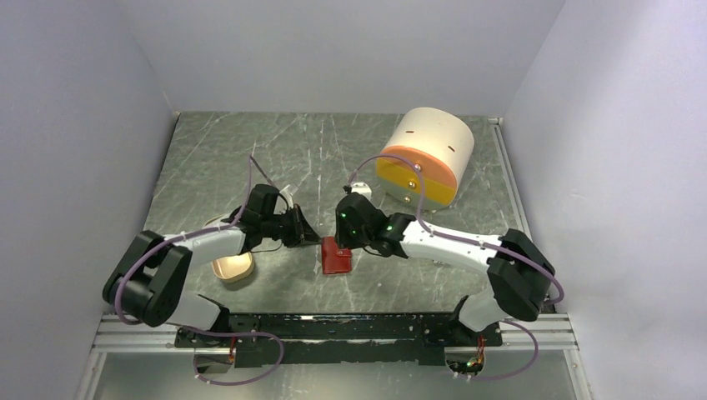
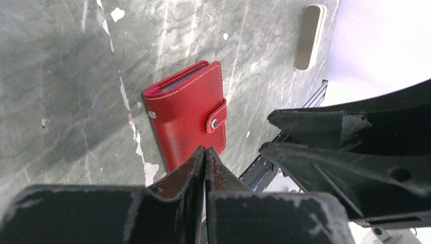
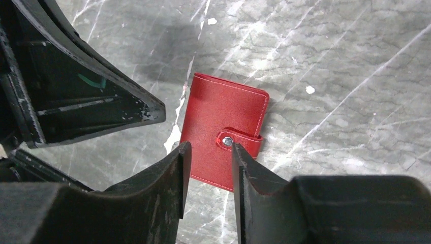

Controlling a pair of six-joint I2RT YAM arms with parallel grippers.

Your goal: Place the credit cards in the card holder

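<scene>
Lying on the marbled table is the red card holder, its snap strap fastened. A thin bluish edge shows inside its top opening in the left wrist view; whether that is a card cannot be told. My left gripper has its fingertips together, with nothing visible between them, close to the holder's left upper corner. On the other side, my right gripper stands open above the holder, a gap between its fingers and nothing held. No loose credit card shows in any view.
A beige bowl stands at the left, partly under the left arm. At the back right sits a rounded white cabinet with coloured drawers. Both arms are close together over the holder; the back left table is clear.
</scene>
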